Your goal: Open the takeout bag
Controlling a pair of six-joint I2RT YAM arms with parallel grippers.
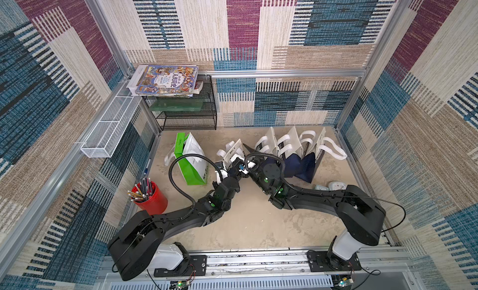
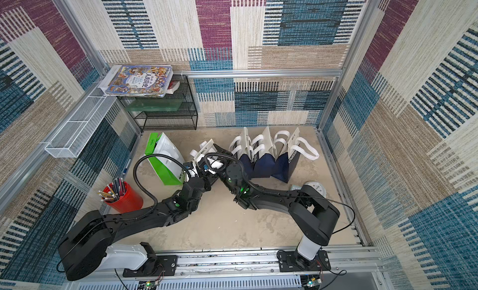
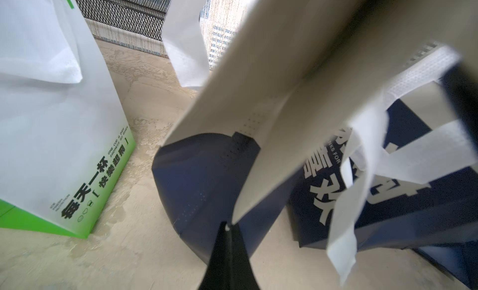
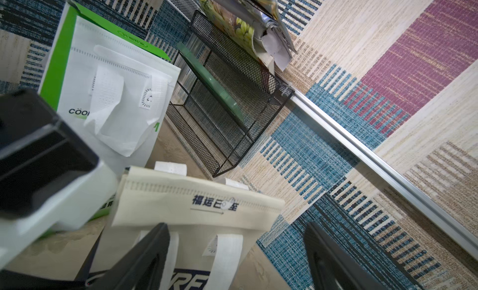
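Note:
The takeout bag (image 4: 196, 215), cream above and navy below with white handles, stands near the table's middle. Both grippers crowd it, hiding much of it in the top views. From the left wrist view I look at its side, where cream panels (image 3: 278, 155) fold over a navy lower part (image 3: 199, 175). My left gripper is shut, its tip meeting the low corner of a cream panel; whether it pinches that edge is unclear. My right gripper is open, its fingers (image 4: 147, 260) spread across the bag's upper front, apart from its top edge.
A green and white bag (image 1: 191, 163) stands just left. Several navy and cream bags (image 1: 293, 155) line up on the right. A red pencil cup (image 1: 153, 200) is at far left, a black mesh rack (image 1: 189, 105) behind. The front table is clear.

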